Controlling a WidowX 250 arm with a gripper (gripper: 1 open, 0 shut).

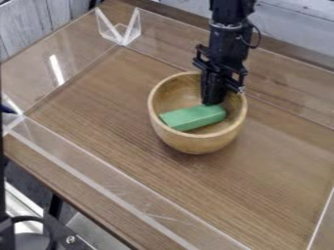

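A wooden bowl [198, 139] stands on the wooden table, right of centre. A green block [188, 118] lies inside it, toward the front left. The dark gripper [213, 96] reaches down from the top into the back of the bowl, just behind the block. Its fingers are dark and crowded; whether anything is between them is hard to see.
The table [104, 127] is largely clear to the left and front. A clear folded piece [119, 28] sits at the back left. A black coiled item [26, 234] is at the front left corner.
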